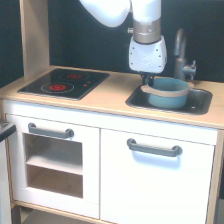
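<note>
A blue pot [168, 98] with light rims sits in the dark sink [198, 103] at the right of the counter [111, 94]. My gripper [147, 78] hangs from the white arm above the pot's left edge, its fingers at or near the pot's left handle. Whether the fingers are open or shut on it is too small to tell.
A black cooktop [65, 84] with red rings is at the left. A faucet [180, 55] stands behind the sink. Below are a white cabinet door [155, 180] and an oven [55, 165]. The counter between cooktop and sink is clear.
</note>
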